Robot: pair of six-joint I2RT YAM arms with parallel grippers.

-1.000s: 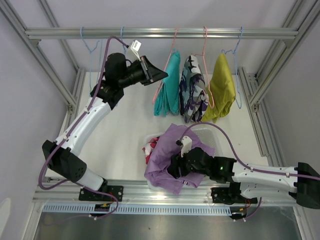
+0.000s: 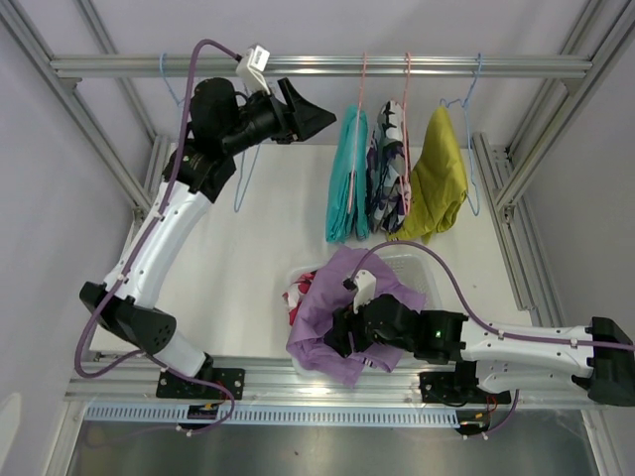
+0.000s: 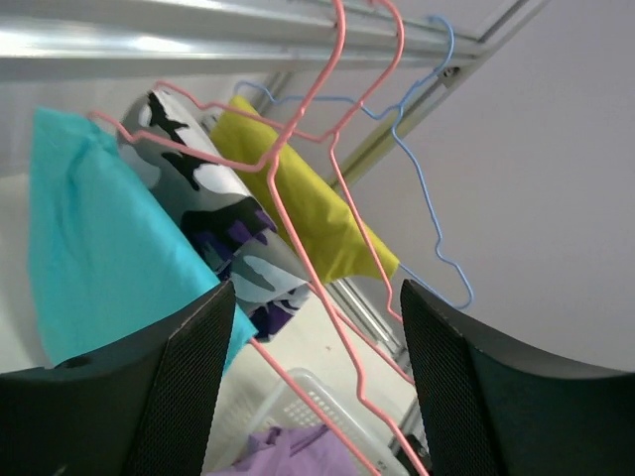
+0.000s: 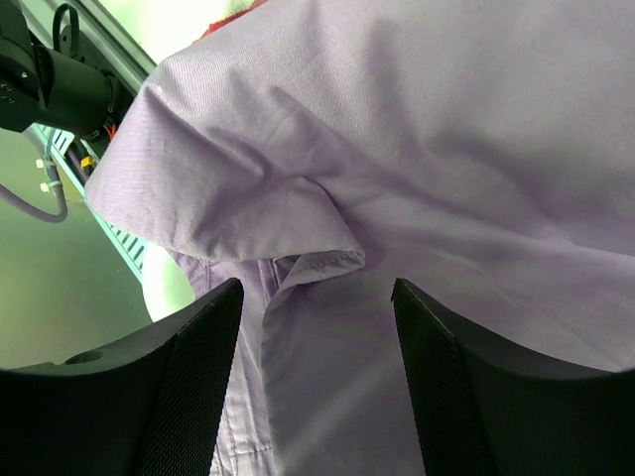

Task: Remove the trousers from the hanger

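Note:
Folded trousers hang on hangers from the rail: teal, camouflage and olive; all three show beyond pink hanger wires in the left wrist view. My left gripper stands open up at the rail, left of the teal pair, with nothing held between its fingers. My right gripper is low over the purple cloth in the white basket; in the right wrist view its fingers are apart over the cloth's folds, nothing visibly gripped.
Empty blue hangers hang left of the trousers on the metal rail. The shelf floor is clear at left. A red cloth lies at the basket's left side. Frame posts border both sides.
My left gripper rose beside the teal trousers and has shifted slightly left and toward the back. The teal pair and its pink hanger swung rightward and straightened. The right arm moved barely, if at all.

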